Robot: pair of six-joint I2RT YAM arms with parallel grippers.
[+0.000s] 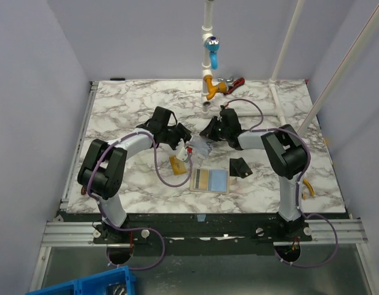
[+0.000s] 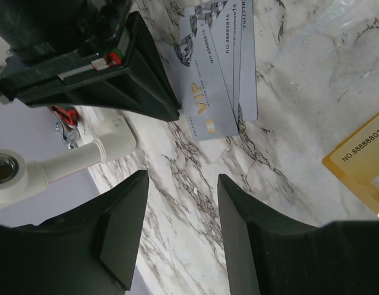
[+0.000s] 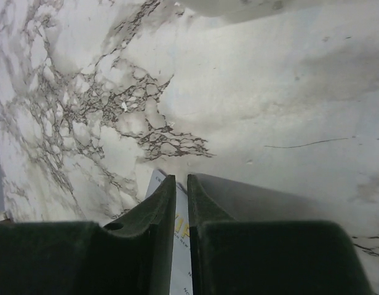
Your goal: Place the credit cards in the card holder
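Several grey VIP cards (image 2: 211, 104) lie fanned on the marble table; a gold card (image 1: 177, 165) lies nearer the front. The card holder (image 1: 209, 180), with tan and light-blue halves, sits at front centre. My left gripper stands open above the table beside the cards, nothing between its fingers. My right gripper is low at the end of the top VIP card, its fingertips close together with a narrow gap; whether they hold the card cannot be told.
White pipes with taps (image 1: 212, 86) stand at the back centre. A black item (image 1: 240, 168) lies right of the holder, and yellow-handled pliers (image 1: 308, 186) at the right edge.
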